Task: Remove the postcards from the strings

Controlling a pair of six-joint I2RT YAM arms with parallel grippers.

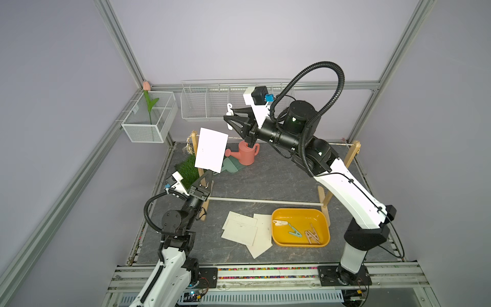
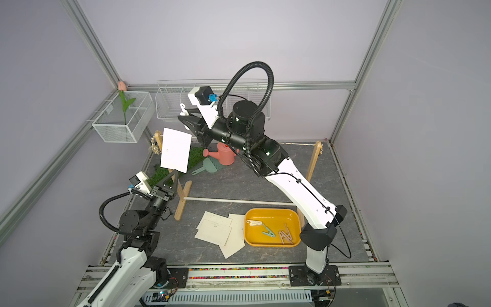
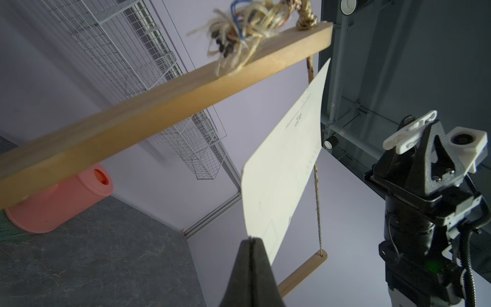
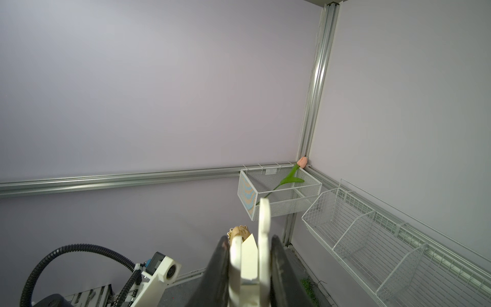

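A white postcard point(image 1: 211, 150) stands upright at the left end of the string point(image 3: 318, 204), in front of it. Its lower edge sits in the tips of my left gripper, which is shut on it. No clip shows on the card. Higher up and to the right, my right gripper point(image 1: 228, 118) is shut on a white clothespin point(image 4: 264, 225), clear of both card and string. More postcards point(image 1: 240, 228) lie overlapping on the table. Several clothespins, one of them blue point(image 1: 294, 230), rest in the yellow tray point(image 1: 300, 211).
The wooden rack's left post point(image 3: 127, 122) rises close to my left gripper; its right post point(image 1: 353, 156) stands far right. A red watering can point(image 1: 246, 154) and a green scoop point(image 2: 208, 164) are behind. White wire baskets point(image 1: 149, 139) hang on the walls. The table's middle is clear.
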